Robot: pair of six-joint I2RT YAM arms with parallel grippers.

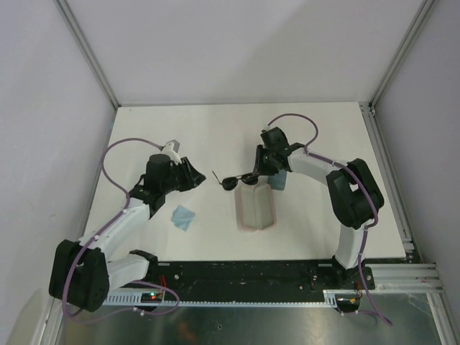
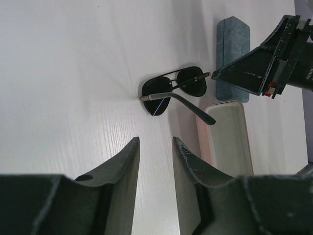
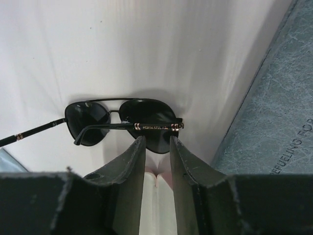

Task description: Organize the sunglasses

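Observation:
The black sunglasses (image 1: 231, 183) (image 2: 194, 87) (image 3: 83, 117) lie on the white table with their temples folded out unevenly, just above the open case (image 1: 247, 210) (image 2: 226, 137). My left gripper (image 1: 198, 175) is left of them, its fingers close together; whether it holds anything between them is not visible. My right gripper (image 1: 260, 167) hangs over the right lens, fingers a little apart, with nothing seen between them.
A grey-blue sunglasses box (image 2: 232, 44) (image 3: 274, 117) lies right of the glasses, partly under the right arm. A blue cloth (image 1: 182, 217) lies at lower left. The table's upper and outer areas are clear.

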